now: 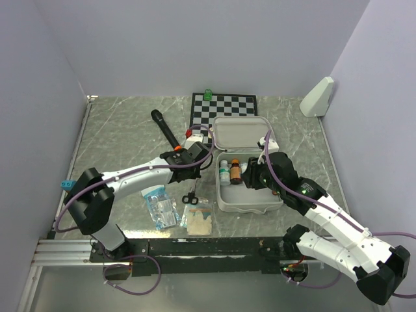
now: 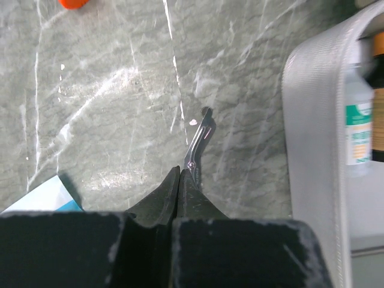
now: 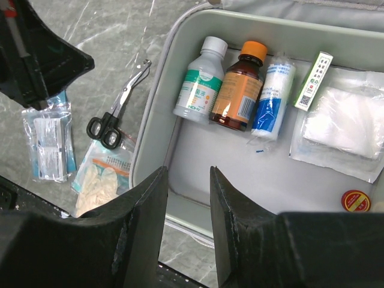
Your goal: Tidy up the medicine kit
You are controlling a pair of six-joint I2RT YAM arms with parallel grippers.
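The grey kit box holds a white bottle, brown bottle, bandage roll, small carton and gauze packet. Left of it lie scissors, a glove bag and blue-lined packets. My left gripper is shut over the scissors' metal part, nothing visible held between its fingers. My right gripper is open above the box, empty.
The box lid lies behind, near a checkerboard. A black microphone-like object lies back left. My left arm reaches across the table's left part.
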